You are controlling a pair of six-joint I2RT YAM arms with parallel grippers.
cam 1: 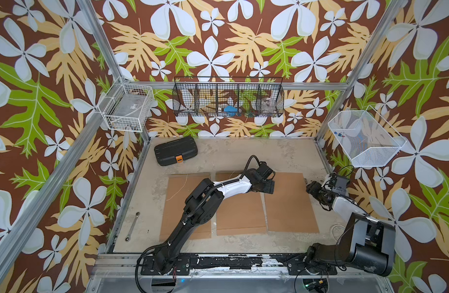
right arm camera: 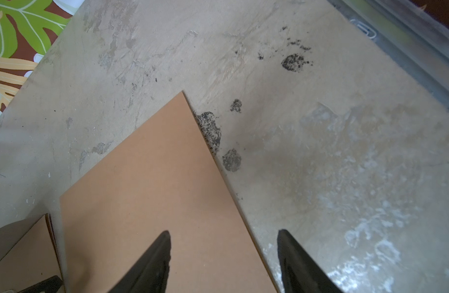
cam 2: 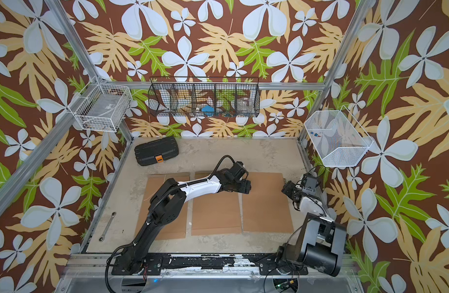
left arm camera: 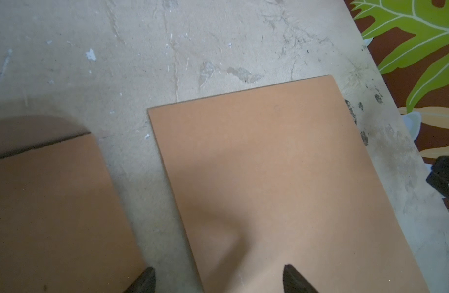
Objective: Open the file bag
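Observation:
No file bag can be made out on the table. In the left wrist view my left gripper is open above the right-hand cardboard sheet [left arm camera: 283,171] and the gap beside it, with nothing between its fingers. From above, the same gripper [cam 1: 268,186] sits over the seam between the middle and right sheets. My right gripper also stands open and empty, over the right edge of that cardboard. The top right view puts this gripper [cam 2: 288,188] by the table's right side.
A black case [cam 1: 176,151] lies at the back left, a wrench [cam 1: 132,226] at the front left. White wire baskets hang left [cam 1: 129,107] and right [cam 1: 366,138], a black one [cam 1: 227,100] at the back. Something flat and greyish lies in the left basket; its kind cannot be told.

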